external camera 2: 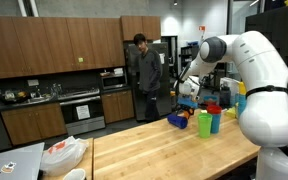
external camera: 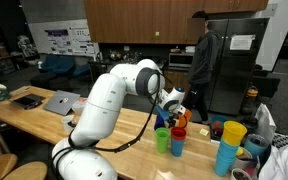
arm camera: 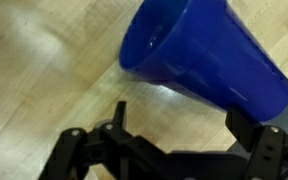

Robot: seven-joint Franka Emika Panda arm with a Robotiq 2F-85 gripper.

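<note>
A dark blue cup (arm camera: 209, 55) lies on its side on the wooden table, its open mouth toward the upper left of the wrist view. My gripper is open, with its fingertips apart at the near side of the cup and nothing held between them. In exterior view 2 the blue cup (external camera 2: 176, 121) rests on the table below the wrist. Exterior view 1 shows the gripper (external camera: 174, 114) low behind the standing cups, its fingertips partly hidden there.
A green cup (external camera: 162, 140) and a red cup (external camera: 178, 132) stacked on blue stand close in front of the gripper. Toward the right are a yellow cup (external camera: 233, 132) and a blue stack (external camera: 225, 158). Left of the arm, a laptop (external camera: 61, 103) sits on otherwise mostly bare table.
</note>
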